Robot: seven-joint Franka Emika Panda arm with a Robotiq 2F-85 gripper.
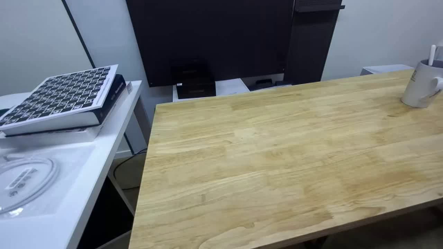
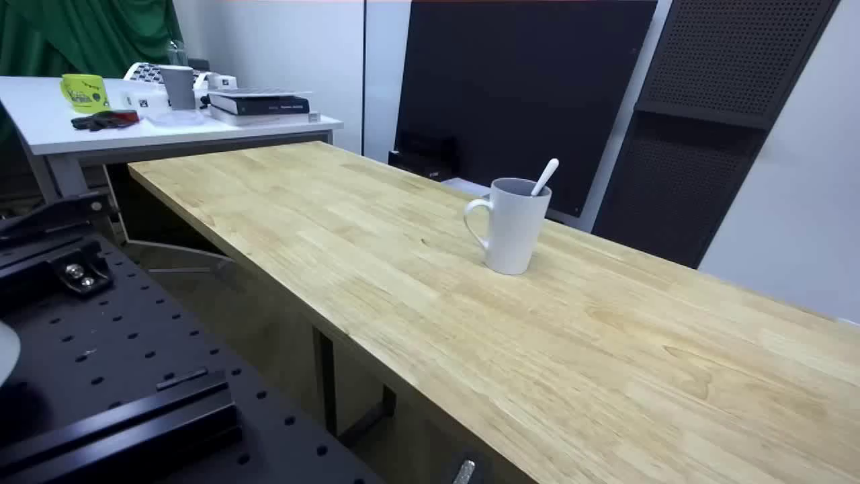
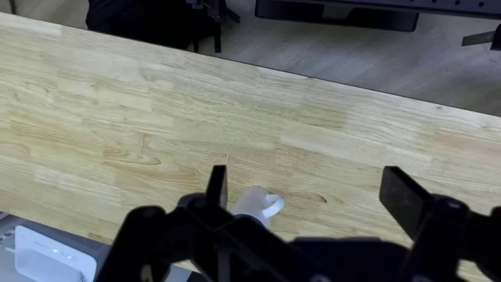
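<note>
A white mug (image 2: 516,230) stands upright on the wooden table (image 2: 387,266), with a white-handled utensil (image 2: 545,177) leaning out of its top. In the first exterior view the mug (image 1: 419,86) is at the far right, cut off by the frame edge. My gripper shows only in the wrist view, its two dark fingers spread wide with bare table between their tips. Below it, the mug (image 3: 253,203) appears close to the left finger and partly covered by the gripper body. The mug's handle points to the right there.
A white side table (image 2: 242,140) holds stacked books (image 2: 258,103), a grey cup (image 2: 178,87) and a yellow-green mug (image 2: 84,93). A dark perforated platform (image 2: 193,387) lies across a gap from the wooden table. Most of the wooden tabletop is bare.
</note>
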